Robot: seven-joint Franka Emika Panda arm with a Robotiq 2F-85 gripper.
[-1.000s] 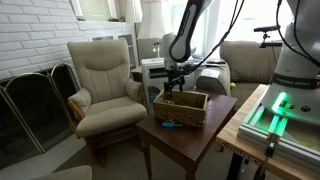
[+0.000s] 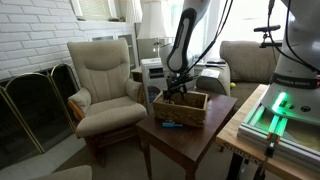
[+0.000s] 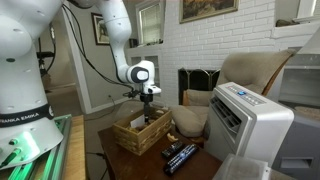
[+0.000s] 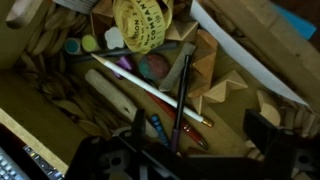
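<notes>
My gripper is open above a wooden box (image 2: 166,109), its fingertips near or just inside the rim in the exterior views. Nothing shows held between its fingers. In the wrist view, a black pen (image 4: 181,104) and a white pencil (image 4: 124,76) lie crossing in the box, between and ahead of the fingers. Around them are a yellow measuring tape (image 4: 141,22), a pale wooden stick (image 4: 110,93), a grey stick (image 4: 178,67), a red pen (image 4: 184,124) and several folded wooden pieces (image 4: 225,87).
The box stands on a dark table (image 2: 180,140). Outside it lie a blue object (image 2: 172,125) and a black object (image 3: 180,157), with a white appliance (image 3: 247,115) nearby. The box walls rise close around the gripper.
Over the last second the arm and gripper have come down toward the box. The box and the things around it have stayed in place.
</notes>
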